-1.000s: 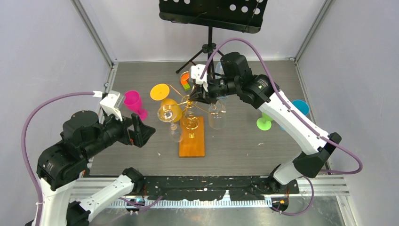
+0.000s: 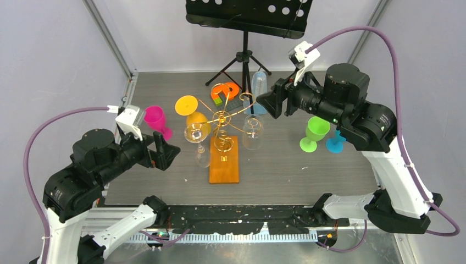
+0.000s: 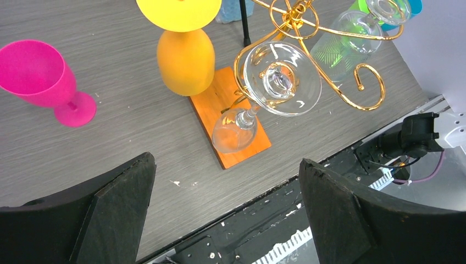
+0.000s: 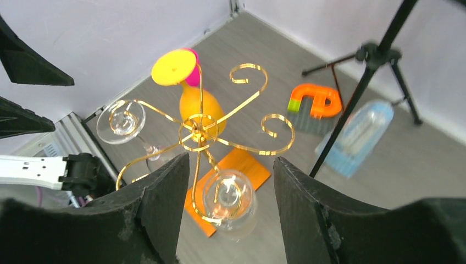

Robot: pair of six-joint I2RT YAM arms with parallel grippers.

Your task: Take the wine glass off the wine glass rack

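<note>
The gold wire rack (image 2: 221,117) stands on an orange wooden base (image 2: 223,170) near the table's middle. Upside down on its arms hang a yellow glass (image 3: 187,60) and two clear glasses, one at the front left (image 2: 196,133) and one at the right (image 2: 253,132). Left of the rack, my left gripper (image 2: 163,152) is open and empty; its fingers (image 3: 118,203) stand wide apart in the left wrist view. My right gripper (image 2: 269,105), also open and holding nothing, is to the upper right of the rack, with the clear right-hand glass (image 4: 229,195) showing beyond its fingers.
A magenta goblet (image 2: 156,119) is at the left. Green (image 2: 315,133) and blue (image 2: 336,143) goblets are at the right. A black music stand (image 2: 245,60) rises behind the rack, near an orange object (image 2: 231,89). Bare table lies right of the rack.
My right gripper has drawn back from over the rack towards the right. The rack's arms are uncovered, with the glasses still hanging. My left arm has stayed put.
</note>
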